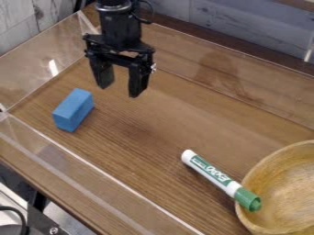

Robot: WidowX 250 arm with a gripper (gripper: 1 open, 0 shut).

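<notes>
The black robot arm comes down from the top centre, with its gripper (120, 79) hanging over the back left of the wooden table, its fingers pointing down and apart, nothing visible between them. A blue rectangular block (73, 110) lies to the left and front of the gripper. A white and green cylindrical tube (221, 179) lies diagonally at the front right, its green cap toward the bottom right.
A yellow bowl (285, 193) stands at the bottom right corner, beside the tube. The middle and back right of the table (185, 110) are clear. A black cable crosses the bottom left corner.
</notes>
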